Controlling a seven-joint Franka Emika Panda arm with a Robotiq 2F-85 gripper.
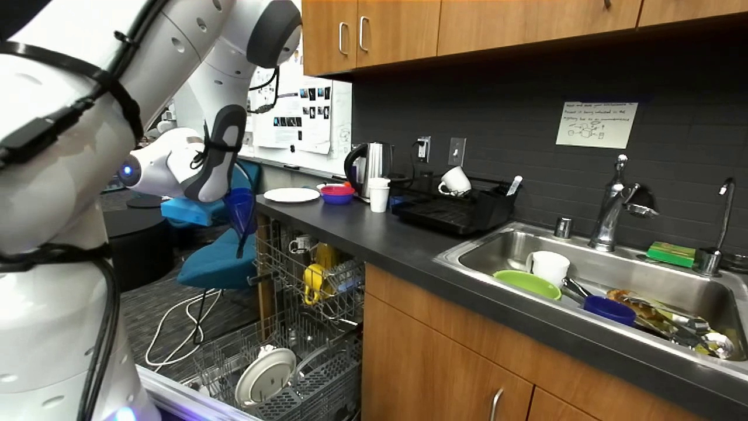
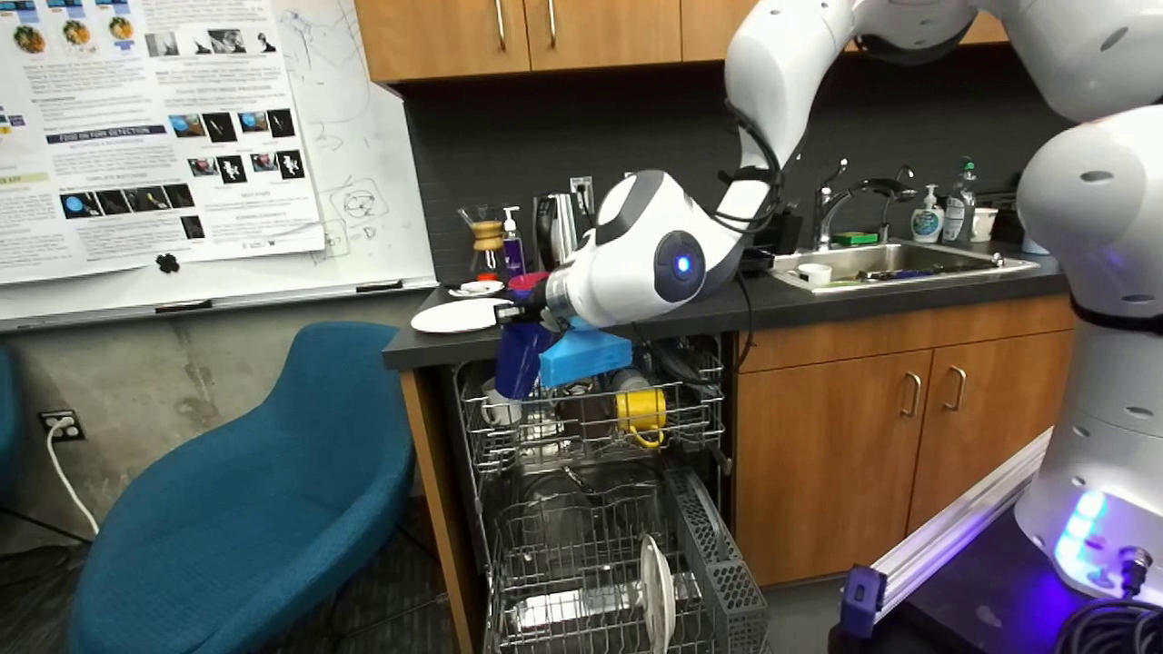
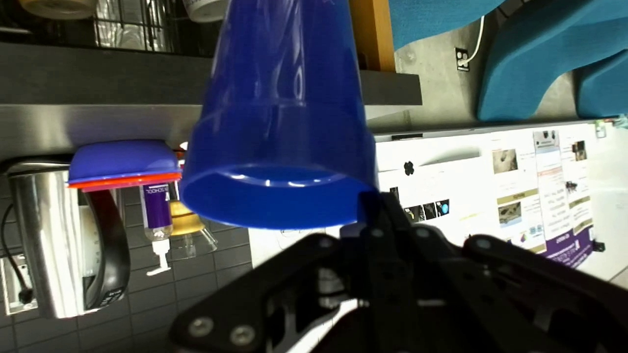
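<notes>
A tall blue cup is held at its rim by my gripper, whose dark fingers are shut there. Its open mouth faces up, since the wrist view is inverted. In exterior view 2 the cup hangs in front of the dishwasher's upper rack, below the level of the counter top; the gripper is partly seen there. Exterior view 1 shows the cup left of the counter end, with the fingertips hidden behind the arm.
A white plate, stacked bowls and a kettle stand on the counter. The upper rack holds a yellow mug. Plates stand in the lower rack, which has free room. The sink holds dishes.
</notes>
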